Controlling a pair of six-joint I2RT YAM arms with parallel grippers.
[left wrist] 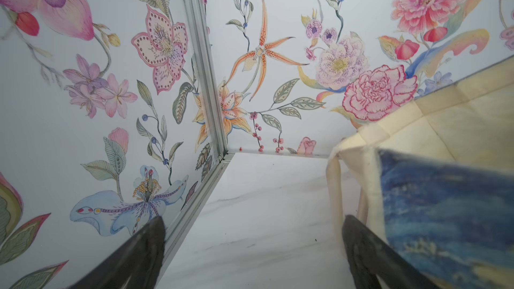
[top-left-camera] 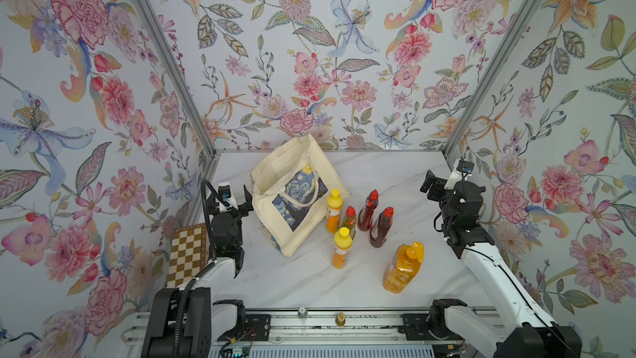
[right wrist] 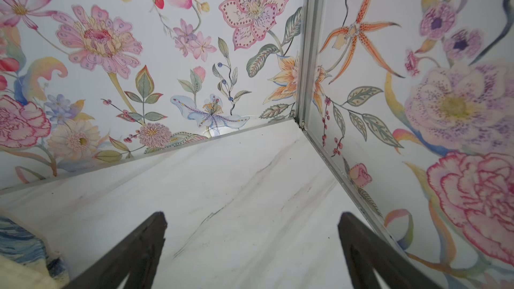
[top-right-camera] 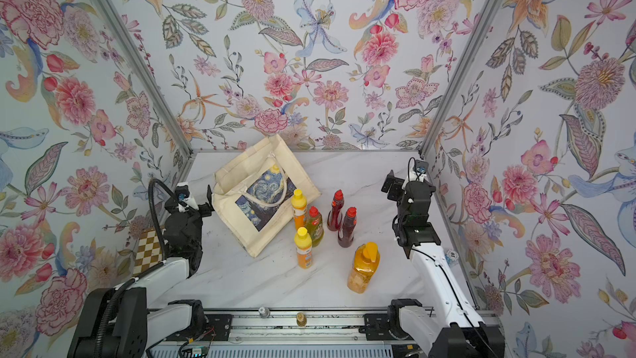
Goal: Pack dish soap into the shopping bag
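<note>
The cream shopping bag (top-left-camera: 265, 225) with a starry-night print leans left of the bottles; in the left wrist view its top edge (left wrist: 439, 101) fills the right side. Small bottles with red caps (top-left-camera: 381, 228) and yellow caps (top-left-camera: 341, 252) stand in the middle, one of the red-capped ones greenish. A large amber jug (top-right-camera: 363, 271) stands at front right; I cannot tell which bottle is dish soap. My left gripper (top-left-camera: 235, 199) is open beside the bag's left side, empty. My right gripper (top-left-camera: 437, 185) hangs open and empty above the table, right of and behind the bottles.
The back right of the table (right wrist: 257, 192) is clear, as is the strip left of the bag. Floral walls bound the table at back and sides. A checkered board (top-left-camera: 185, 252) lies at the far left.
</note>
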